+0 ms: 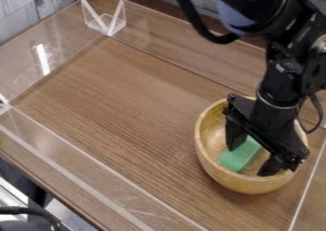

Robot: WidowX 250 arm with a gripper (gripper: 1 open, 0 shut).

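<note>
My black gripper [261, 139] reaches down from the upper right into a round cream-yellow bowl [208, 130] at the right of the table. Its fingers stand apart inside the bowl, around a green object [238, 158] lying on the bowl's floor. The object is partly hidden behind the gripper, and nothing appears held.
A small clear plastic container [106, 20] stands at the upper left. The wooden table [109, 115] is bare across its middle and left. Black cables or parts lie at the lower left edge.
</note>
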